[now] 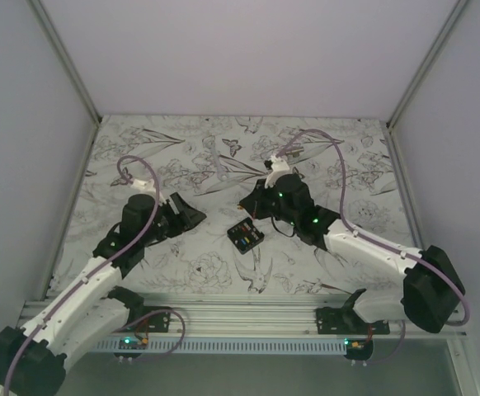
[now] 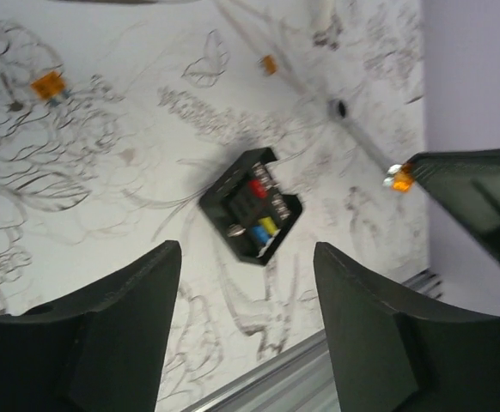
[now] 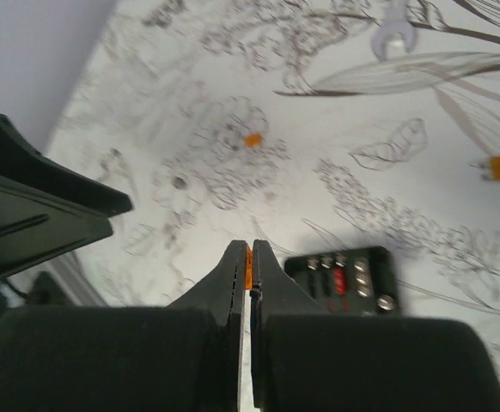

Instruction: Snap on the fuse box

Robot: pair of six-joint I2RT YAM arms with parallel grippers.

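Observation:
A black box (image 1: 245, 236) holding red, blue, yellow and silver pieces lies on the patterned table at the centre. Above it and slightly right, my right gripper is shut, with a small orange piece (image 3: 249, 270) showing at its fingertips. My left gripper hangs at the left of the box, part open with nothing between its fingers, pointing right towards the box and the other gripper.
A wrench (image 3: 393, 30) lies beyond the box. Small orange pieces (image 2: 49, 85) (image 3: 253, 140) show on the table. The back and left of the table look clear of large obstacles; walls border both sides.

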